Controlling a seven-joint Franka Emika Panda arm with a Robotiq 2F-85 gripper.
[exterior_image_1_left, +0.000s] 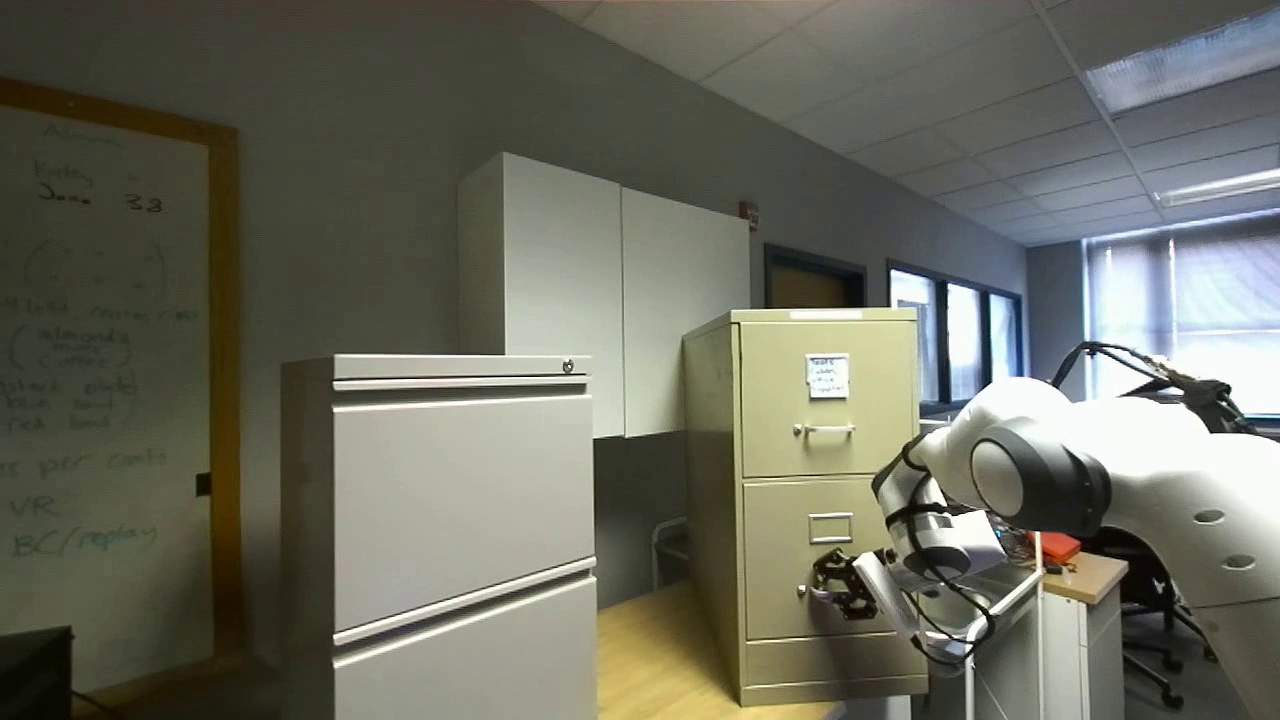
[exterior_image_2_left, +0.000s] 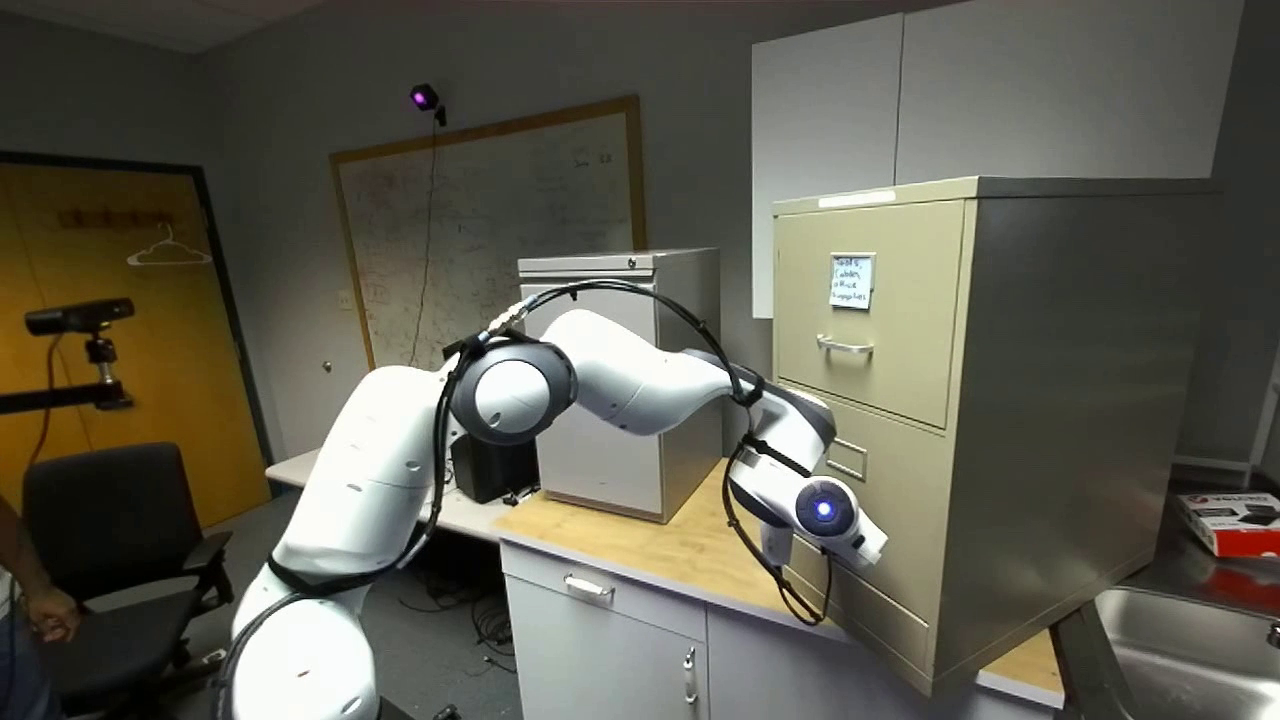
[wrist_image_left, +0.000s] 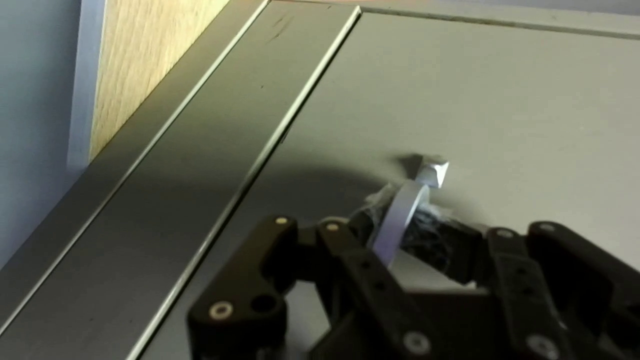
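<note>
A tan two-drawer filing cabinet (exterior_image_1_left: 800, 564) stands on the wooden counter, both its drawers closed. On the lower drawer (wrist_image_left: 528, 108) is a silver handle (wrist_image_left: 397, 225), which runs between my gripper's fingertips in the wrist view. My gripper is shut on this handle, its wrapped pads on either side of the bar. From exterior view 1 the gripper (exterior_image_1_left: 842, 584) is up against the lower drawer front, covering most of the handle. In exterior view 2 the arm's wrist (exterior_image_2_left: 822, 510) hides the fingers and the handle.
Left of the tan cabinet stands a grey filing cabinet (exterior_image_1_left: 462, 516), with wooden counter (exterior_image_1_left: 654, 642) between them. White wall cupboards (exterior_image_1_left: 618, 300) hang behind. A sink (exterior_image_2_left: 1200, 648) lies beside the tan cabinet, near a red-and-white box (exterior_image_2_left: 1236, 524).
</note>
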